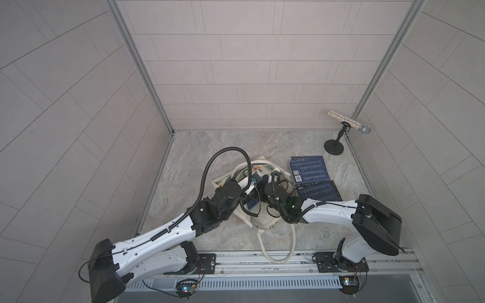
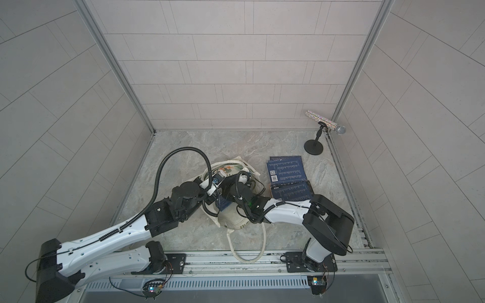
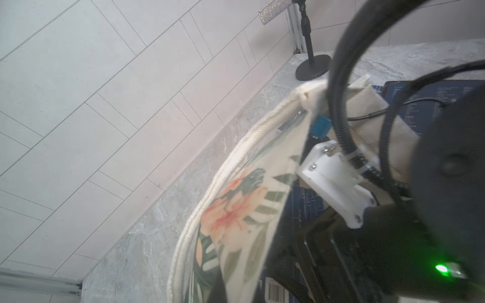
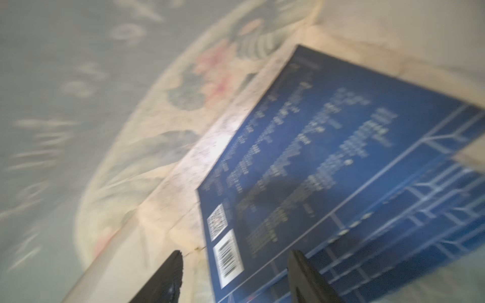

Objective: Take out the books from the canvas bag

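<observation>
The cream floral canvas bag [image 3: 237,212] lies at front centre, its mouth held around both grippers. Inside it a blue book [image 4: 323,151] with barcode fills the right wrist view, with more blue beneath. My right gripper is open above that book, nothing between its fingers. My left gripper is at the bag's floral edge, low in the left wrist view; its fingertips are mostly hidden, so its state is unclear. Two blue books [image 1: 308,169] lie outside, right of the bag.
A microphone on a black stand [image 1: 333,146] stands at the back right. The marble floor [image 1: 192,151] is clear at back and left. Tiled walls enclose three sides. A bag strap [image 1: 277,260] hangs over the front rail.
</observation>
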